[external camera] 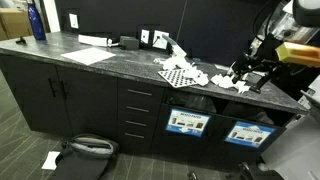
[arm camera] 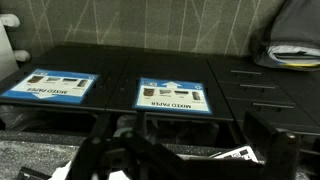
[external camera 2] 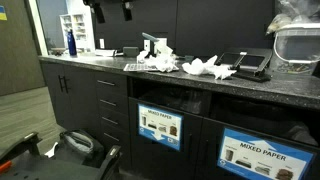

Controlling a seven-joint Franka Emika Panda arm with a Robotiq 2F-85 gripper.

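Note:
In exterior view 1 my gripper (external camera: pixel 246 78) hangs at the right, over the counter's right part. At the upper left of exterior view 2, the gripper (external camera 2: pixel 113 15) shows its fingers spread, with no object between them. Dark, blurred fingers (arm camera: pixel 262 142) reach in from the bottom of the wrist view. Crumpled white paper or cloth (external camera: pixel 222 80) lies on the dark counter (external camera: pixel 130 66), below and left of the gripper. A flat black-and-white checkerboard (external camera: pixel 176 76) sits farther left. Two open bins carry "Mixed Paper" labels (external camera 2: pixel 160 124) on the cabinet front.
A black tray-like object (external camera 2: pixel 247 62) stands on the counter, left of a clear tub (external camera 2: pixel 296 45). Flat white paper (external camera: pixel 88 56) and a small dark box (external camera: pixel 128 43) rest farther left. On the floor lies a dark bag (external camera: pixel 86 157). Counter space around the flat paper is mostly bare.

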